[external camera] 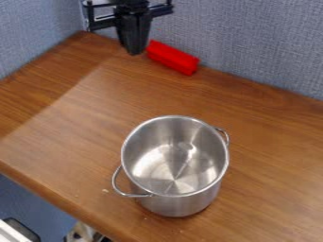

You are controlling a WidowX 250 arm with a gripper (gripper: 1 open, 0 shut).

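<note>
My black gripper (131,38) is raised high at the top of the view, left of center, with no object visible in it; whether its fingers are parted is hard to make out. Below and right of it, a red block-like object (172,58) lies on the wooden table (70,109) near the back wall. A steel pot (175,165) with two wire handles stands at the front center of the table.
Grey padded walls (252,43) bound the table at the back and back left. The table is clear on the left, in the middle and on the right around the pot. Its front-left edge drops off at the lower left.
</note>
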